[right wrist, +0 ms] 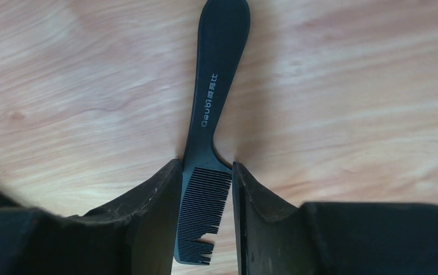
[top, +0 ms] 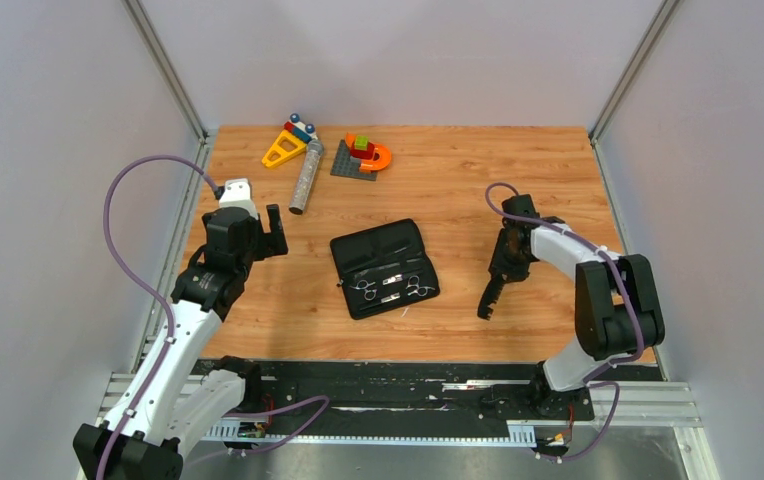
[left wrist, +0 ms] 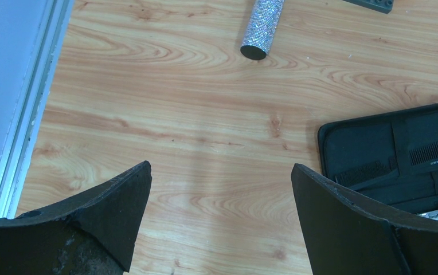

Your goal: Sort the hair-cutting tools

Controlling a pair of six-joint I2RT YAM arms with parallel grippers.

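A black case (top: 378,250) lies open mid-table, holding scissors (top: 420,288) and other tools; combs show in it in the left wrist view. A black comb with a handle (right wrist: 216,63) lies on the wood at the right, between the fingertips of my right gripper, which is part open; whether it grips the comb I cannot tell. The comb's toothed end shows beside that gripper in the top view. My left gripper stands open above the table's left side, nothing between its fingers.
Toy bricks on a grey plate (top: 343,165), a yellow toy (top: 280,152) and a glittery cylinder (top: 305,182) lie at the back left. The back right of the table is clear. Walls border the sides.
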